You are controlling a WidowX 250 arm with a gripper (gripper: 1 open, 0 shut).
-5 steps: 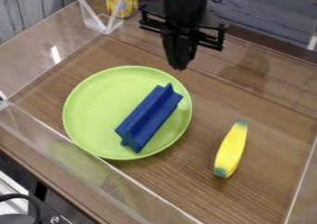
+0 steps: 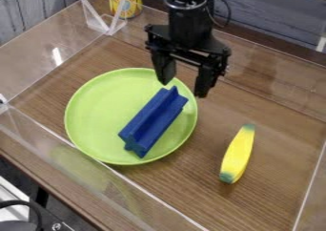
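Observation:
My black gripper [image 2: 189,71] hangs over the upper middle of the wooden table, open, its fingers pointing down just above and behind the green plate [image 2: 95,111]. A dark blue bar [image 2: 152,122] lies diagonally on the plate. A yellow banana-like object [image 2: 237,154] with a green tip lies to the right of the plate.
A can [image 2: 125,2] stands at the back left beside a whitish translucent item. The table [image 2: 268,92] is clear at the far right and far left. A black cable [image 2: 19,208] shows at the lower left corner.
My gripper has moved down and forward toward the plate from higher at the back. The plate, blue bar and yellow object have not moved.

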